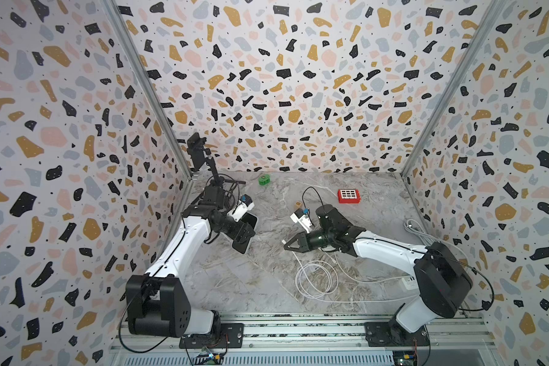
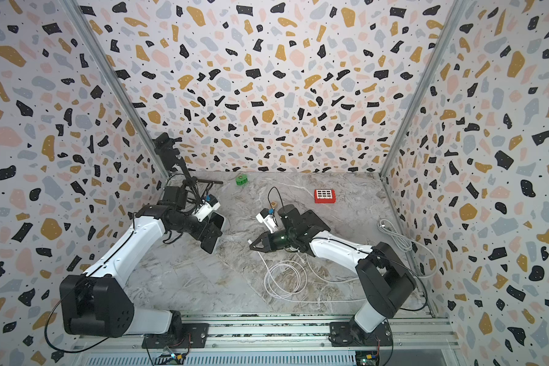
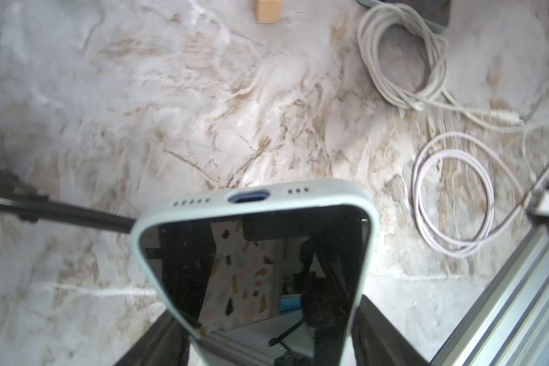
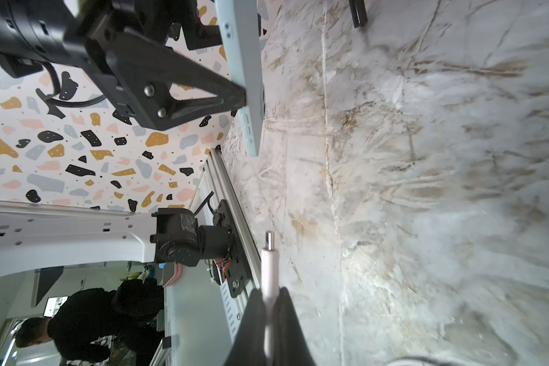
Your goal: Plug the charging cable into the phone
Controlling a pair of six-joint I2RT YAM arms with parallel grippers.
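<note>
The phone [image 3: 183,256], in a pale mint case, is clamped by its sides in my left gripper. It is lifted off the table, and its bottom edge with the charging port [image 3: 249,196] shows bare in the left wrist view. My right gripper is shut on the white cable plug [image 4: 269,262], whose metal tip sticks out past the fingers. A clear gap separates plug and phone; in the top left view the phone [image 1: 241,247] is left of the right gripper. The white cable [image 1: 316,281] trails down from that gripper into loops.
A red box [image 1: 349,195] and a small green object [image 1: 263,180] lie at the back. Behind the left arm stands a black stand [image 1: 196,149]. Another coiled cable [image 1: 413,227] rests at far right. The front left marble is clear.
</note>
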